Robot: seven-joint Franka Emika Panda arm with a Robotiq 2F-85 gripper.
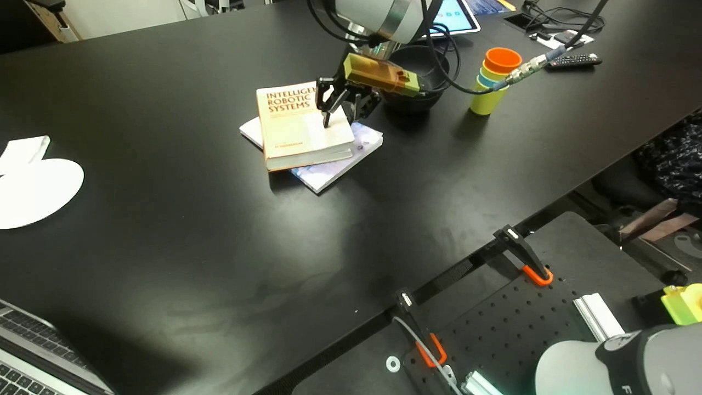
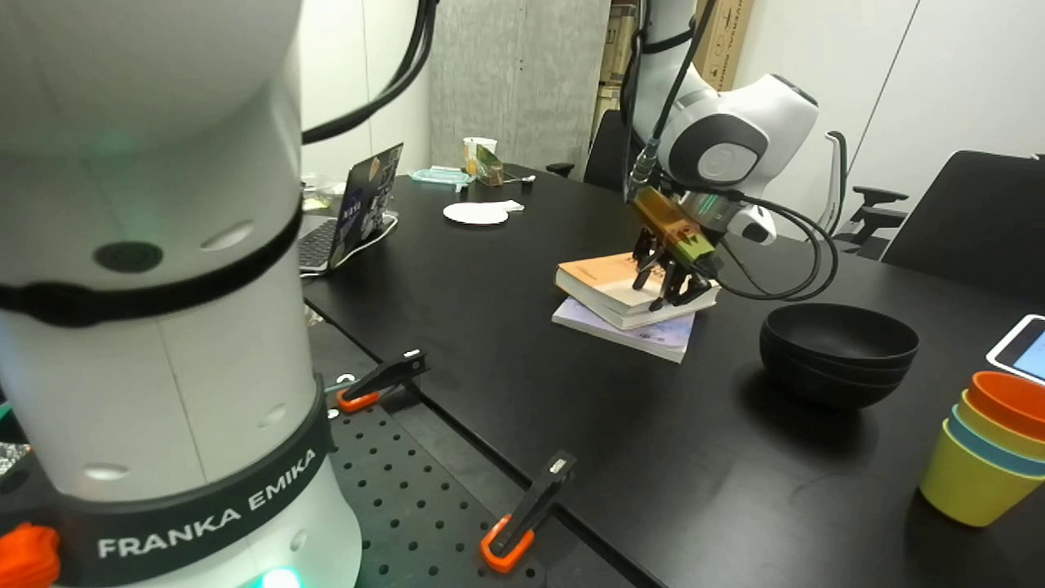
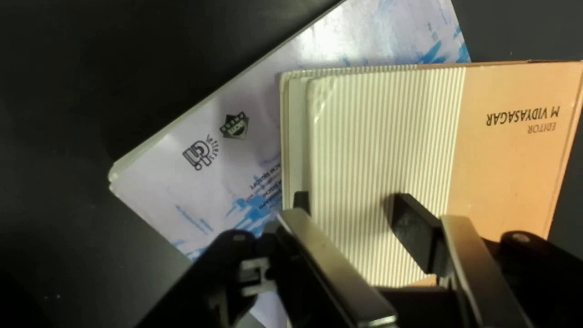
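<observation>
An orange and cream book titled "Intelligent Robotic Systems" (image 1: 289,122) lies on a paler white and blue book (image 1: 339,168), the two turned at an angle to each other. My gripper (image 1: 339,119) is over the top book's side, pointing down, its fingers apart. In the wrist view, one fingertip (image 3: 301,201) is at the book's striped edge. The other fingertip (image 3: 410,221) is over the striped cover (image 3: 377,147); whether it touches the cover I cannot tell. Nothing is visibly clamped between the fingers. Exterior view 2 shows the gripper (image 2: 648,294) low over the stack.
Black bowls (image 2: 838,353) stand close beside the books, with stacked coloured cups (image 1: 493,82) farther right. A white plate (image 1: 39,191) and a laptop (image 1: 39,355) are on the left. Much of the dark table (image 1: 217,217) in front of the stack is bare.
</observation>
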